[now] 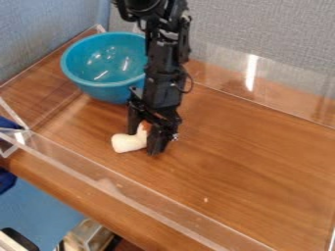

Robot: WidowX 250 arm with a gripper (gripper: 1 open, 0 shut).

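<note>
My black gripper [152,135] reaches down to the wooden table, shut on a small white cylindrical object [127,142] with an orange-brown part, mostly hidden by the fingers. The white end sticks out to the lower left of the fingers. A teal bowl [92,67] sits behind and to the left of the gripper.
Clear edging [250,76] runs along the back and front of the wooden table [249,167]. The right half of the table is bare. Blue items lie beyond the left edge, and the grey wall stands behind.
</note>
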